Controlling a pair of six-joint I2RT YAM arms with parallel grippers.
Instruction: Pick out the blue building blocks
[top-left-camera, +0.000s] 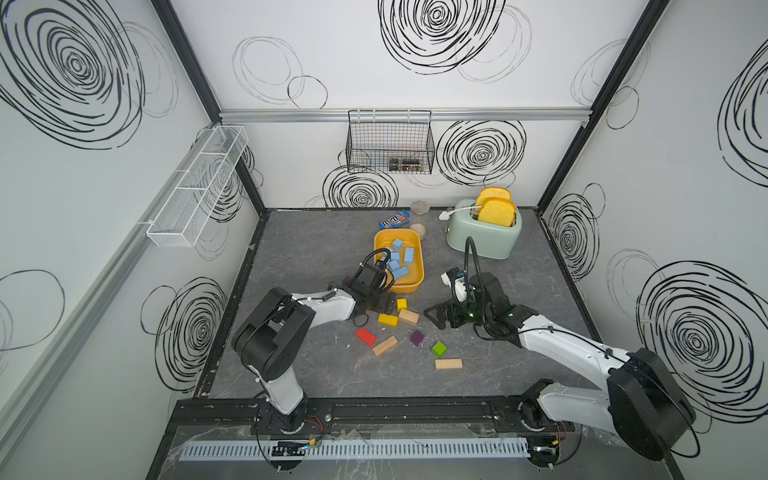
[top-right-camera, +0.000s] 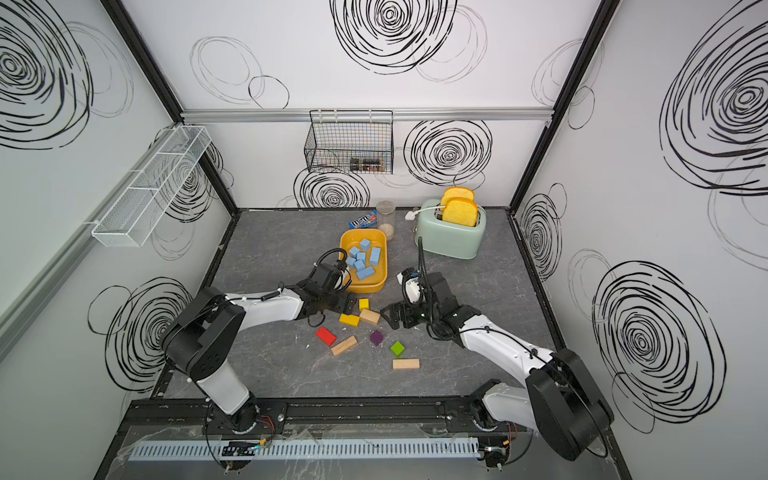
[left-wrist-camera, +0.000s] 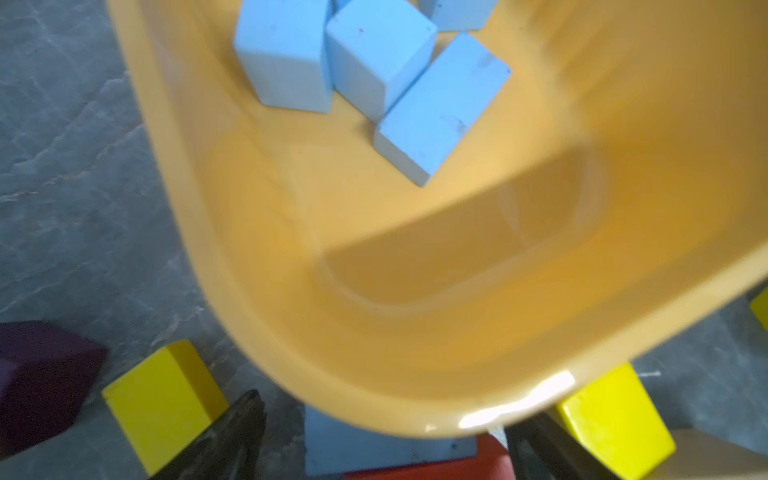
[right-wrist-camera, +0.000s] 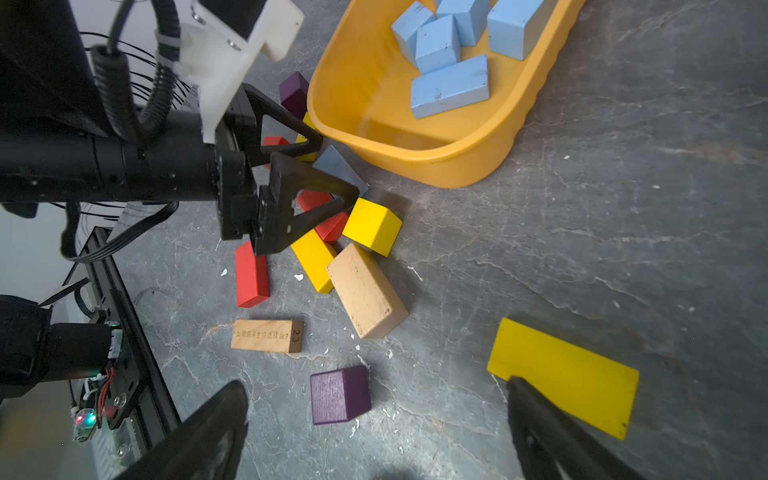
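Several light-blue blocks (right-wrist-camera: 449, 86) lie in the yellow basket (top-left-camera: 415, 284) at mid-table. Another blue block (left-wrist-camera: 376, 444) rests outside it, under the near rim against a red block (left-wrist-camera: 448, 470). My left gripper is low around this outside block, its dark fingers (left-wrist-camera: 232, 436) apart on either side with a gap showing. The rim hides part of the block. In the right wrist view, the left gripper's fingers (right-wrist-camera: 308, 196) partly cover the same blue block (right-wrist-camera: 342, 169). My right gripper stands open over the table, nothing between its fingers.
Close to the left gripper are yellow blocks (right-wrist-camera: 374, 226) and a wooden block (right-wrist-camera: 368, 292). A yellow block (right-wrist-camera: 564, 376) lies beside one right finger. Purple (top-left-camera: 417, 337) and green (top-left-camera: 439, 349) blocks sit nearer the front. A toaster (top-left-camera: 484, 232) stands at the back right.
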